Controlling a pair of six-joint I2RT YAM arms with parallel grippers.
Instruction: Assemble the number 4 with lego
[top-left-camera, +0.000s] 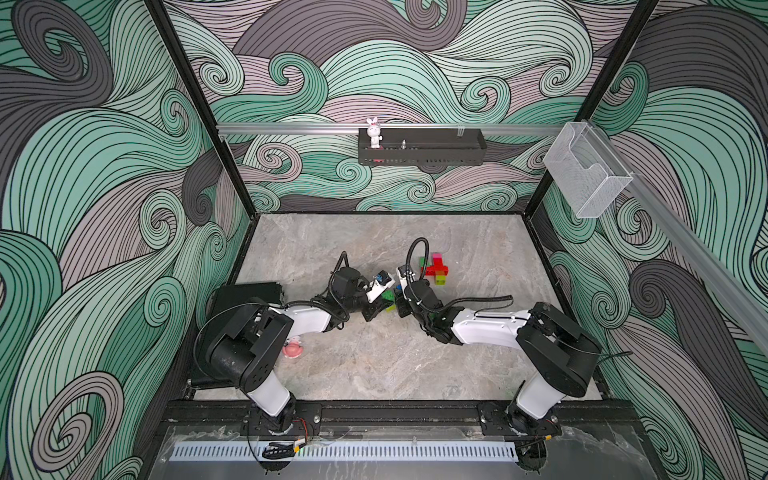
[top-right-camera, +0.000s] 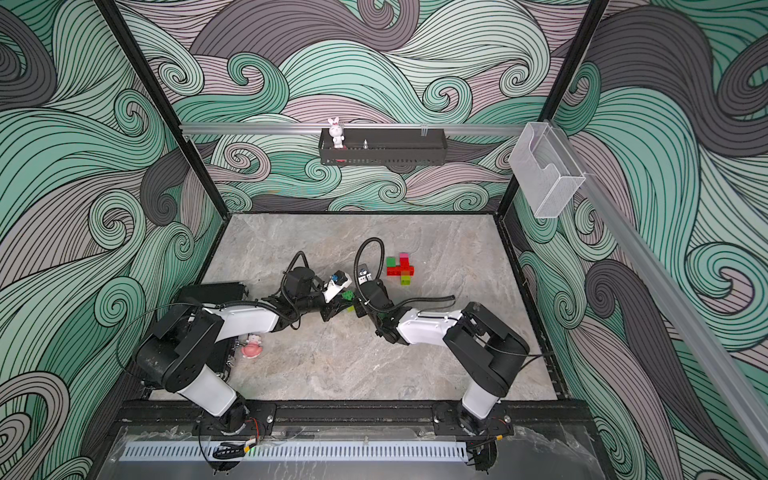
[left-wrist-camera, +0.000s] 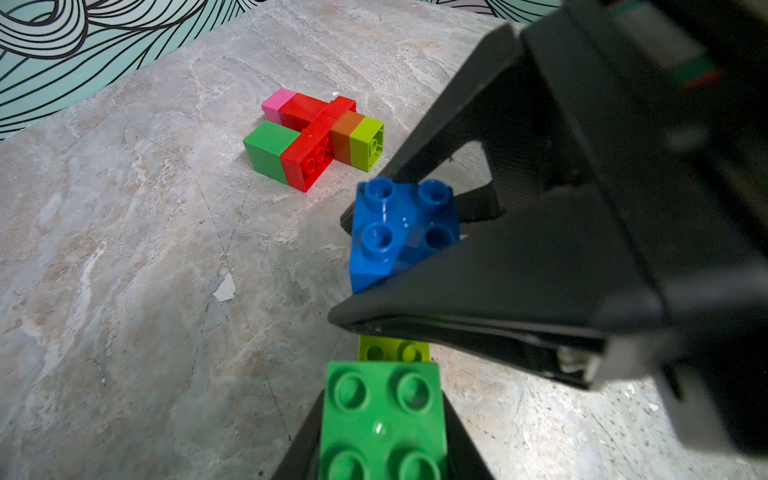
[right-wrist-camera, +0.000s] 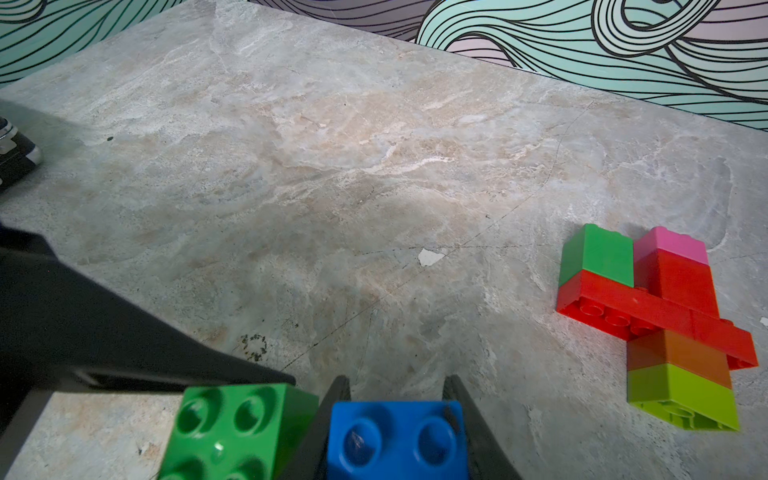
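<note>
A green brick with studs up is pinched by my left gripper, which is shut on it. Just beyond it, my right gripper is shut on a blue brick. The green brick sits close to the left of the blue brick in the right wrist view. A yellow-green brick shows low behind the green one; whether they are joined is hidden. Farther back on the table lies a joined shape of red, green, pink, orange and yellow-green bricks.
In the top left view, a black case stands at the table's left, with a pink item beside it. The stone tabletop is otherwise clear behind the arms and in the front middle.
</note>
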